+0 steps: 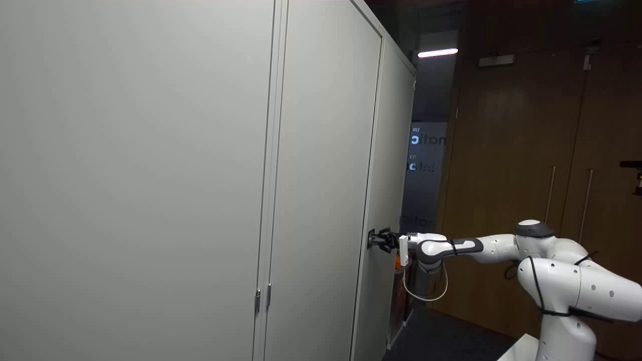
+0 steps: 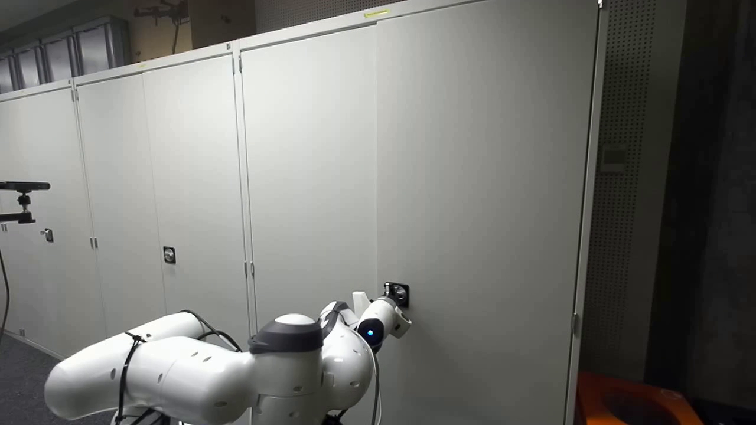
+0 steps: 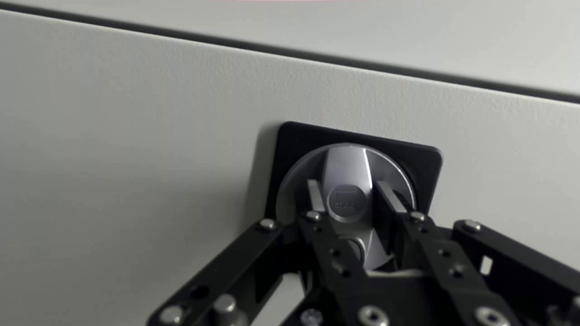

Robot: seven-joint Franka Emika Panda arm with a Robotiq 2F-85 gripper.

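In the wrist view a round silver knob [image 3: 348,168] with a raised bar across it sits in a black square plate [image 3: 418,155] on the grey cabinet door. The two fingers of my gripper straddle that raised bar, one on each side, shut on it. From the second exterior view, my gripper reaches the knob plate [image 2: 400,294] close to the inner edge of the right-hand door [image 2: 489,177]. That door lies nearly flush with the left-hand door [image 2: 308,163], only a thin seam [image 3: 234,46] between them.
More grey cabinet doors [image 2: 191,177] continue to the left, one with a similar lock [image 2: 169,255]. An orange object [image 2: 638,404] stands on the floor at the cabinet's right end. Brown wooden doors [image 1: 517,150] rise behind the arm.
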